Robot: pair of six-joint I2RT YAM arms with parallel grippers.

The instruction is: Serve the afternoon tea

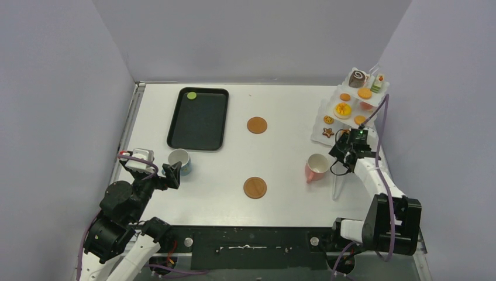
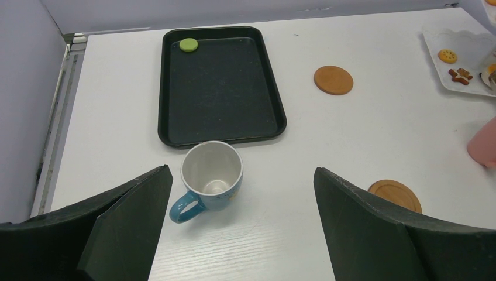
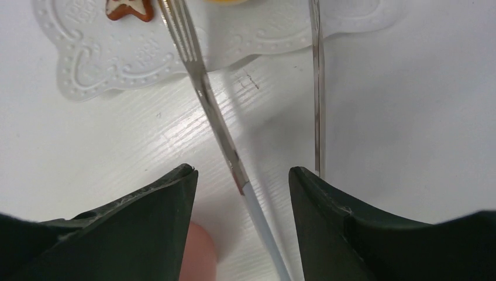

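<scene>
In the right wrist view one arm of a pair of tongs, with a fork-shaped metal end and pale grip, lies slantwise, its tines over the tiered stand's white lower tray [image 3: 134,61]. My right gripper is open around it, with gaps showing on both sides of the grip. The second thin metal arm of the same tongs runs beside it, its lower end hidden behind the right finger [image 3: 319,202]. A pink mug [image 1: 316,167] stands left of that gripper. Over at left, my left gripper is open, a white mug with blue handle [image 2: 212,175] showing between its fingers.
A black tray [image 1: 199,120] holds one green disc [image 1: 192,95] at the back left. Two brown round coasters, one far [image 1: 257,124] and one near [image 1: 255,187], lie mid-table. Sweets fill the tiered stand [image 1: 351,108] at the back right. The table's centre is otherwise clear.
</scene>
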